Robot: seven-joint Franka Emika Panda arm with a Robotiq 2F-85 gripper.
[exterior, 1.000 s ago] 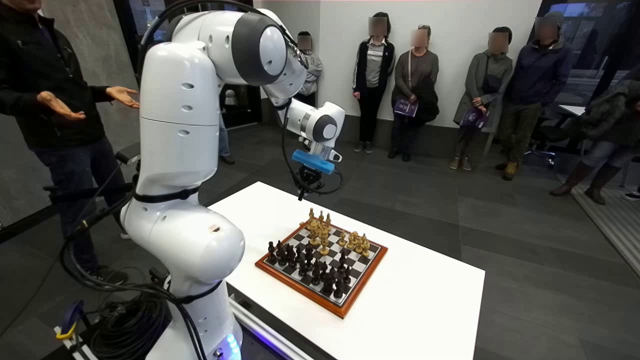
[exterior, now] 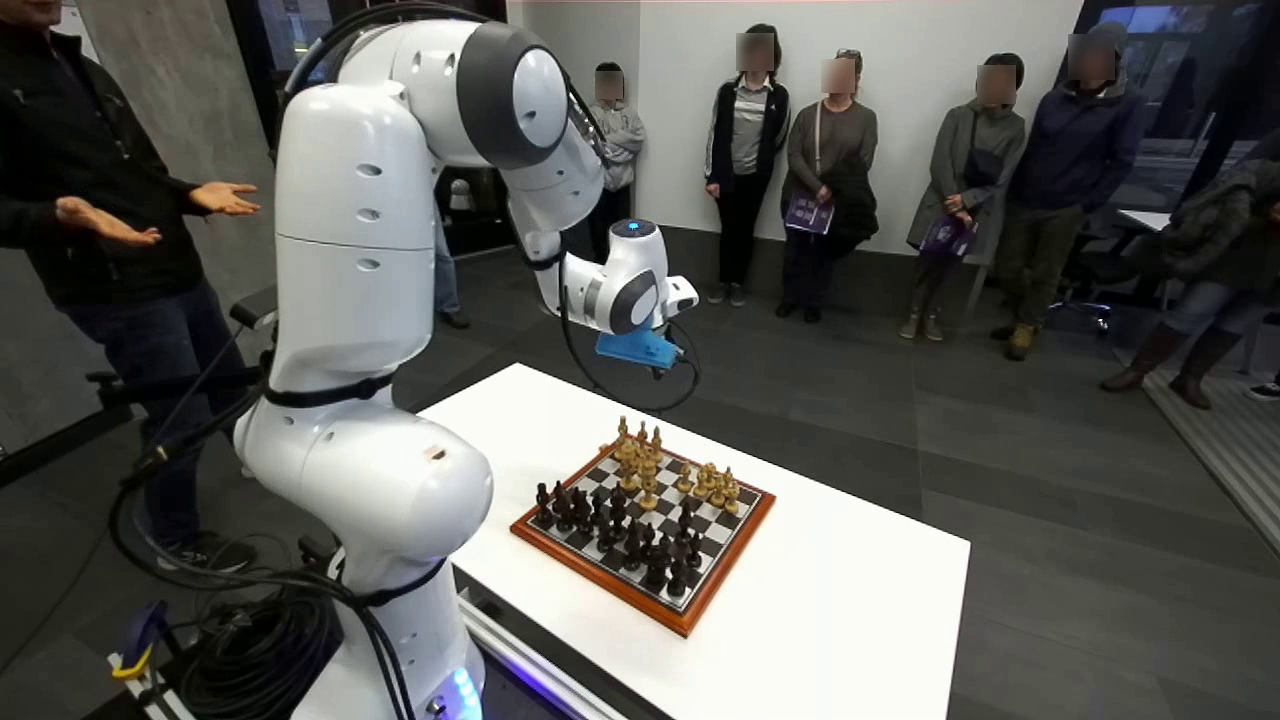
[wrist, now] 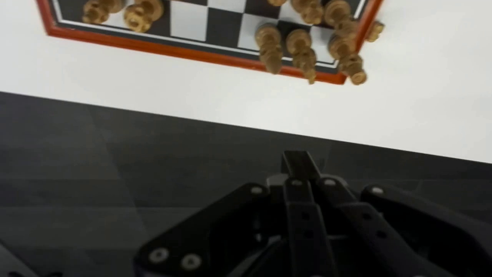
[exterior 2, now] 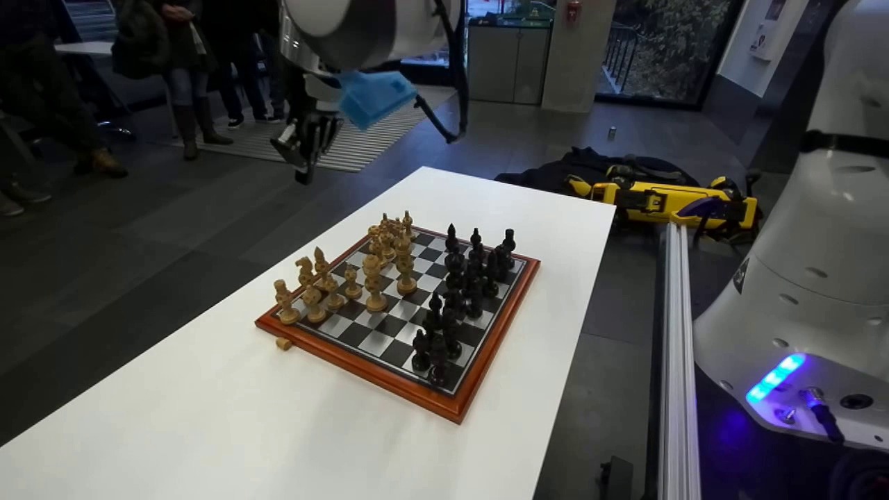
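Note:
A chessboard with a reddish wooden frame (exterior: 732, 564) lies on the white table, its pieces standing on it. Light wooden pieces (exterior 2: 375, 283) fill the far side, and black pieces (exterior 2: 454, 304) crowd the side nearer the robot's base. My gripper is shut, and nothing shows between its fingers. It hangs high, past the table's far edge in the wrist view, clear of board and pieces. In exterior view 2 the gripper (exterior 2: 301, 162) appears above and beyond the light pieces. Exterior view 1 mostly hides it behind the blue part of the wrist.
One small light piece (exterior 2: 283, 343) lies on the white table (exterior 2: 208, 425) just outside the board's frame. Bare tabletop surrounds the board. Several people stand along the back wall, and one stands near the arm at the left (exterior: 108, 228).
The wrist has swung and tilted, so the gripper no longer points down in plain sight in exterior view 1. The board and its pieces look the same.

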